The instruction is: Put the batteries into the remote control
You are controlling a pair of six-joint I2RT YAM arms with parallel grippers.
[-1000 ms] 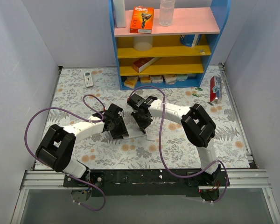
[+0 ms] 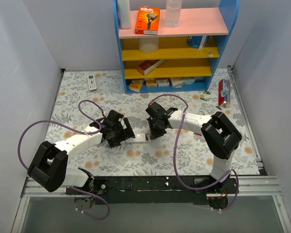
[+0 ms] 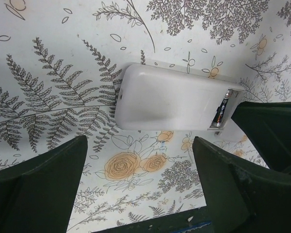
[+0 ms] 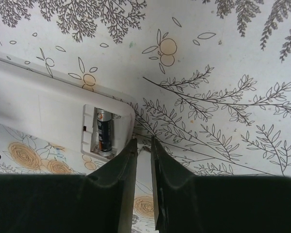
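The white remote [image 3: 165, 97] lies face down on the patterned table between my grippers. A battery [image 4: 104, 131] sits in its open compartment at the right end. In the right wrist view a small white piece, apparently the cover [image 4: 144, 167], lies beside the remote, partly hidden by my right gripper, whose fingers are close together, part open; whether anything is between them is unclear. My left gripper stands open over the table just off the remote's left part, nothing between its fingers.
A blue shelf unit [image 2: 206, 73] with boxes stands at the back. Another remote [image 2: 91, 82] lies at the back left. Small green items [image 2: 203, 98], a red package [image 2: 224, 93] and an orange item lie at the right. The front of the table is clear.
My right gripper has moved to the right, off the compartment end. My left gripper has drawn slightly left and opened wider.
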